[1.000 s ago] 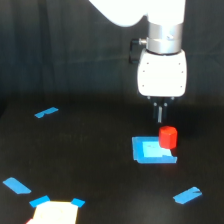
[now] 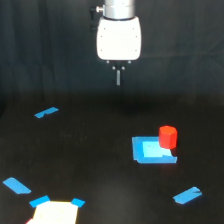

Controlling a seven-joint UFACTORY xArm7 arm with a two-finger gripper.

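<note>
A red block [image 2: 168, 137] stands at the upper right part of a blue-bordered square [image 2: 140, 150] with a pale middle, in the camera view. My gripper [image 2: 117, 80] hangs high above the dark table, up and to the left of the block and well apart from it. Its thin dark fingers look drawn together at the centre, with nothing visible between them.
A pale square [image 2: 58, 213] with blue corners is partly cut off at the bottom left. Blue tape strips [image 2: 17, 186] lie on the left side, with another strip [image 2: 187, 195] at the lower right. The table's middle left is clear.
The arm has moved left and upward, away from above the red block. The gripper's fingers, which stood apart, now look close together. The block has stayed in place.
</note>
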